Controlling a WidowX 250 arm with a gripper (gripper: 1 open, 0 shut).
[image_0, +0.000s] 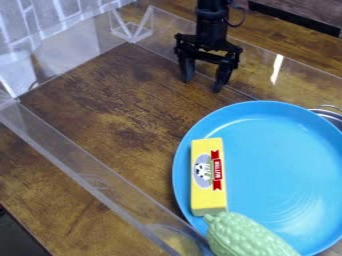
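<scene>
My black gripper hangs upright at the top centre, above the wooden surface, its fingers apart with nothing seen between them. In front of it at the right is a blue plate. A yellow butter box with a cow picture lies on the plate's left side, and a pale green bumpy vegetable, like corn, lies at its lower edge.
Clear plastic walls border the wooden floor, which is bare at the left and middle. A metal rim shows behind the plate at the right. A tiled panel stands at the top left.
</scene>
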